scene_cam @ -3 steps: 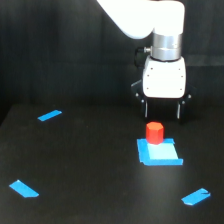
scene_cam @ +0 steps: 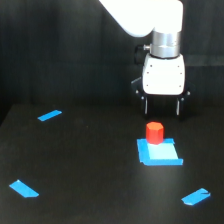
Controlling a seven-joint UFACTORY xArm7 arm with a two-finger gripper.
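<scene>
A red block point(scene_cam: 154, 132) rests at the upper left of a white square point(scene_cam: 163, 151) bordered with blue tape. Above and slightly behind it hangs my gripper point(scene_cam: 162, 106), pointing down from the white arm. Its two dark fingers are spread wide apart, so it is open, with nothing visible between them. A gap shows between the fingertips and the red block.
Strips of blue tape mark the dark table: one at the far left point(scene_cam: 50, 115), one at the near left point(scene_cam: 24, 188) and one at the near right point(scene_cam: 196, 197). The table's left and middle are clear.
My gripper hangs very slightly higher than a second ago and is still open. The red block and the white square have not visibly moved.
</scene>
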